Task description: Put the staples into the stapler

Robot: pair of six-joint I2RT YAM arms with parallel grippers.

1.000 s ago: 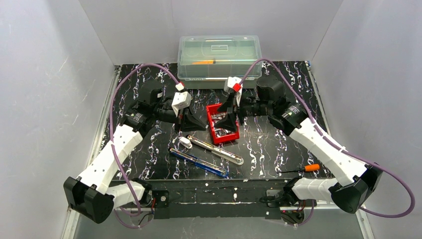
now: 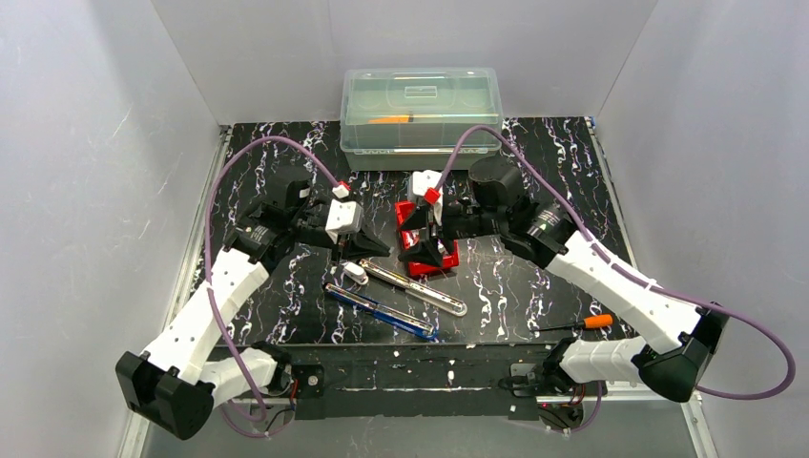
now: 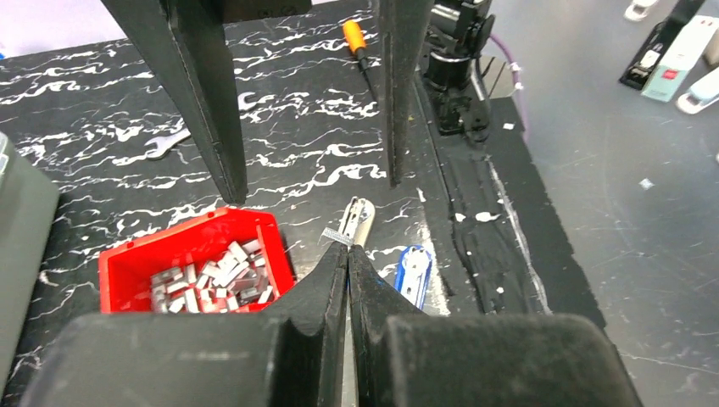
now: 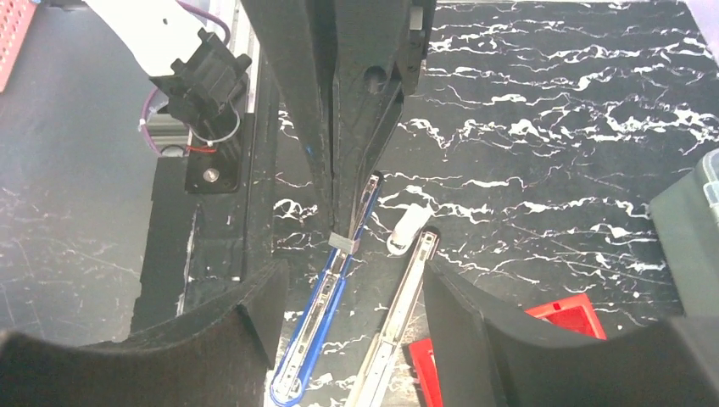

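Observation:
My left gripper (image 2: 389,253) is shut on a small silver staple strip, pinched at its fingertips; the same strip shows in the right wrist view. Facing it, my right gripper stands part open with nothing between its fingers, which are spread to either side beyond the strip. Below both grippers lie a white stapler (image 2: 412,288) and a blue stapler (image 2: 380,311), side by side on the table, their long metal channels showing. The red tray (image 2: 452,258) holds loose staple strips and is partly hidden under the right gripper in the top view.
A small white object (image 2: 355,273) lies by the white stapler's left end. At the back sits a clear-lidded box (image 2: 420,143). An orange-handled screwdriver (image 2: 598,322) lies front right, and a wrench (image 3: 166,142) shows in the left wrist view.
Over the last second the right gripper has moved left toward the left gripper's tip. The left gripper has shifted slightly left and down. Staplers and tray are unmoved.

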